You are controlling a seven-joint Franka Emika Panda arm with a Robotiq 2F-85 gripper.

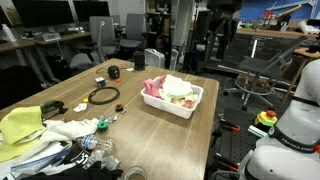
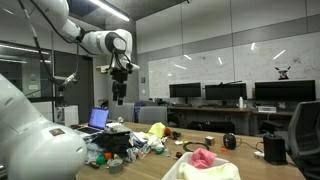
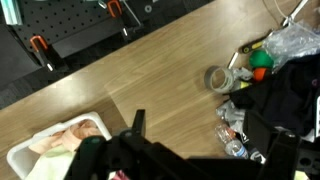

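High above the table, my gripper hangs empty, its fingers spread wide in the wrist view. Below the gap between them lies bare wood. A white bin holding pink cloth and white cloth stands on the table; its corner shows at lower left in the wrist view. A roll of tape lies on the wood, with a clear bottle and black cloth to its right.
Yellow cloth and white cloths cover the table's left side. A black cable loop and a small red item lie farther back. Between the pile and the bin the table is clear. Monitors and chairs stand behind.
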